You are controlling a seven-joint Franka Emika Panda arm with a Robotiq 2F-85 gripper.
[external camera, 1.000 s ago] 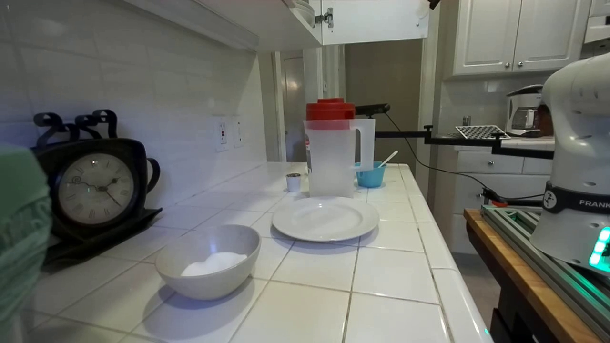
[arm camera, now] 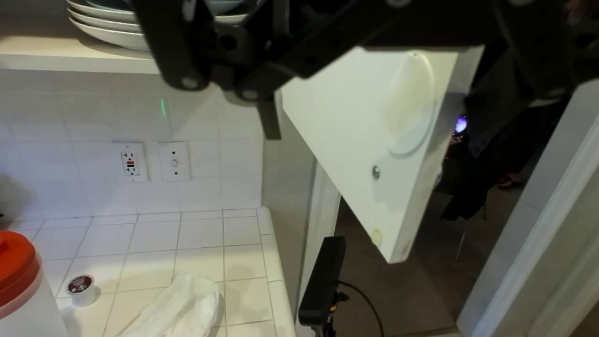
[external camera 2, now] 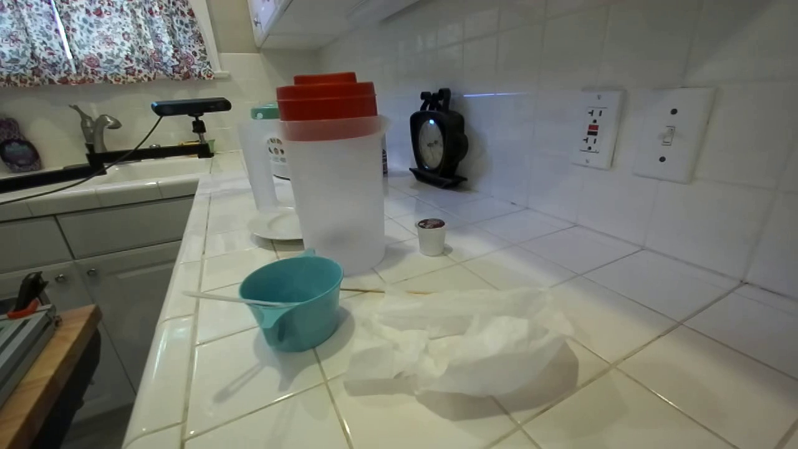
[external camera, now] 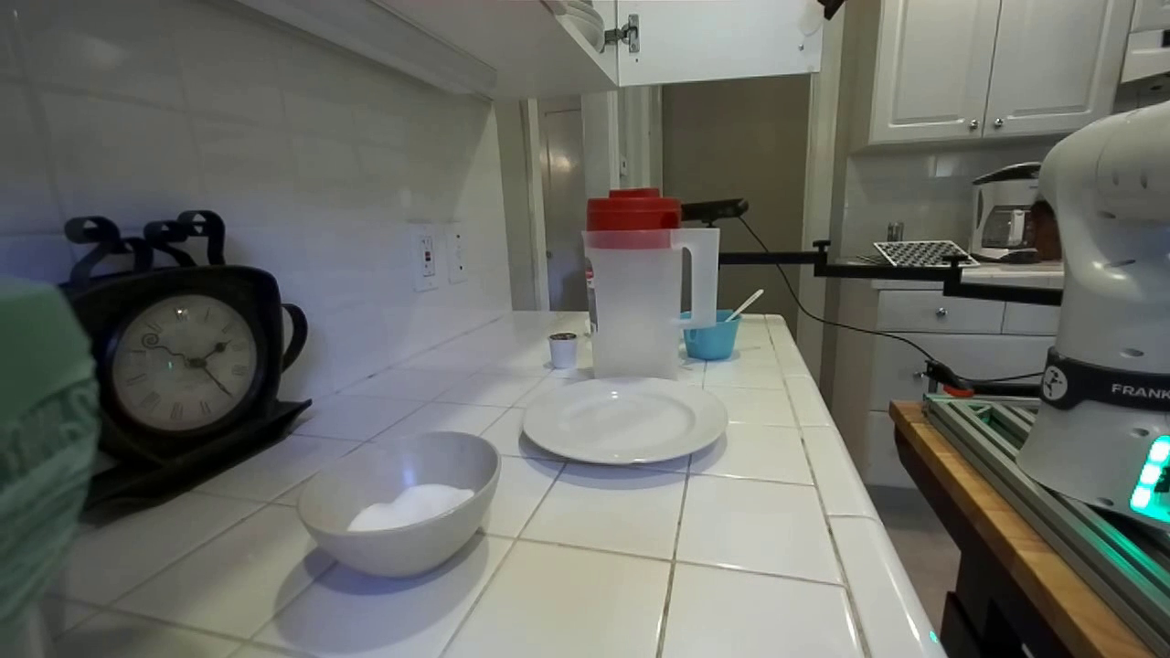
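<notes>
In the wrist view my gripper stands open, its dark fingers (arm camera: pixel 270 120) spread wide across the top of the picture. Between them shows the open white cabinet door (arm camera: pixel 365 129), with its free edge close to the right finger. Whether either finger touches the door cannot be told. Exterior view 1 shows the same door (external camera: pixel 718 44) swung out from the upper cabinet on its hinge (external camera: pixel 628 34). Only a small dark tip is visible at that door's upper right corner; the rest of the gripper is outside both exterior views.
On the counter stand a red-lidded pitcher (external camera 2: pixel 340 194), a blue cup (external camera 2: pixel 299 299) with a utensil, a small pod (external camera 2: pixel 431 237), a crumpled white wrapper (external camera 2: pixel 479 352), a plate (external camera: pixel 625 422), a bowl (external camera: pixel 384 472) and a black clock (external camera: pixel 186 362). Stacked dishes (arm camera: pixel 112 25) fill the cabinet shelf.
</notes>
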